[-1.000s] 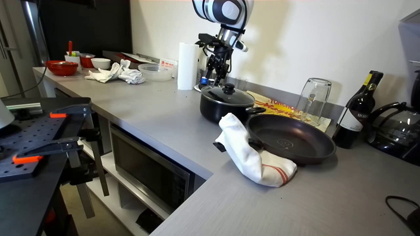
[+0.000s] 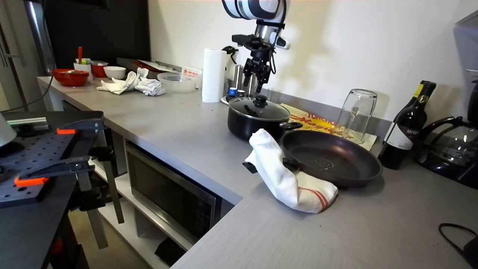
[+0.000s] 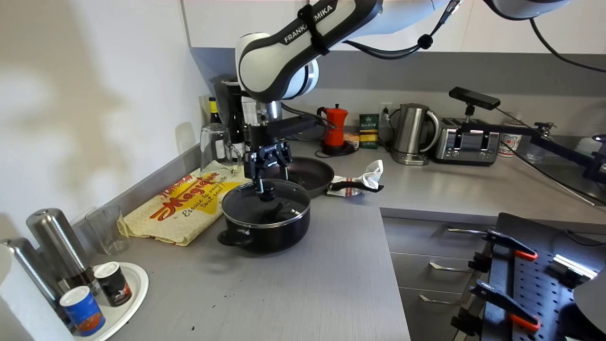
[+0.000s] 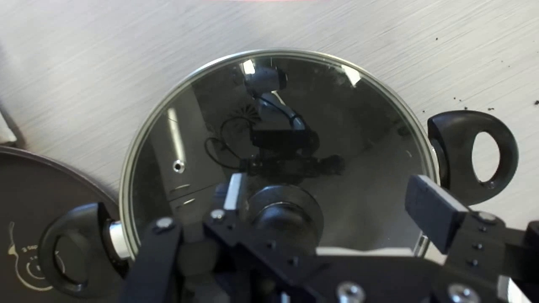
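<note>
A black pot point(image 2: 257, 127) stands on the counter, covered by a glass lid point(image 4: 353, 126) with a metal rim. The lid's round black knob point(image 4: 285, 217) rises from its middle. Over the lid hangs my gripper, open and empty, pointing down. In the wrist view the knob appears between the fingers, closer to the left finger point(image 4: 233, 192) than to the right one. From exterior view 2 my gripper point(image 3: 272, 182) is at the knob's upper side, one fingertip overlapping it in the picture; exterior view 1 shows the fingertips still above the knob.
A black frying pan point(image 2: 334, 157) sits close beside the pot, a white cloth point(image 2: 286, 179) over its handle. Behind lie a yellow cloth point(image 3: 182, 201) and an upturned tall glass. A plate with small cans point(image 3: 136, 284) is near the wall. Counter in front is clear.
In exterior view 1 my gripper has shifted slightly to the right and up, from above the pot's left part to above the lid knob. The pot and lid have not moved.
</note>
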